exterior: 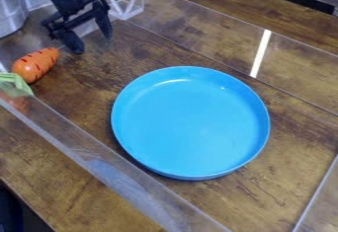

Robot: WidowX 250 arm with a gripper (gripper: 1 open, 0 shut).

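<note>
A black gripper (74,19) is at the upper left of the camera view, above and behind an orange toy carrot (36,65) with a green top (14,85). Its fingers are open, with nothing between them. A large blue plate (191,122) lies at the centre right.
Clear plastic walls edge the wooden work area on the left, right and back. Bare wood (158,38) lies behind the plate and between it and the carrot. A white strip (262,52) is at the upper right.
</note>
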